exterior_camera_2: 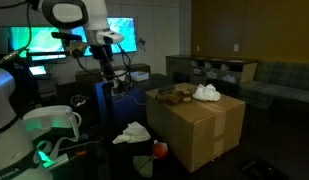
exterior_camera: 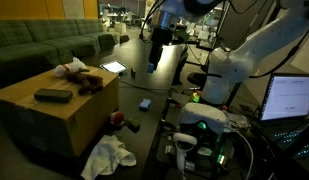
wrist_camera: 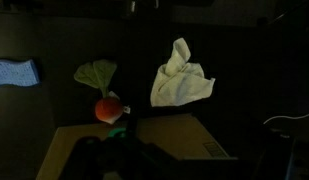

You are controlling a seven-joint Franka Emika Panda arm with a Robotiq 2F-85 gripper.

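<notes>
My gripper (exterior_camera_2: 116, 78) hangs high above the dark work surface, its black fingers apart and nothing visible between them. A crumpled white cloth (wrist_camera: 182, 78) lies on the surface below, beside the cardboard box; the same cloth (exterior_camera: 109, 157) is in the first exterior view. Left of it in the wrist view is a red vegetable-like toy (wrist_camera: 108, 108) with green leaves (wrist_camera: 96, 74). A blue sponge-like block (wrist_camera: 15, 72) lies farther left. On the box (exterior_camera_2: 199, 135) rest a brown plush-like thing (exterior_camera: 85, 82), a crumpled white item (exterior_camera_2: 207, 92) and a dark oblong object (exterior_camera: 52, 96).
The cardboard box stands as a tall obstacle beside the cloth and the red toy. An open laptop (exterior_camera: 288, 105) is at the right in the first exterior view, near the arm's base. Sofas (exterior_camera: 39, 45) stand in the background. Dark surface around the cloth is mostly clear.
</notes>
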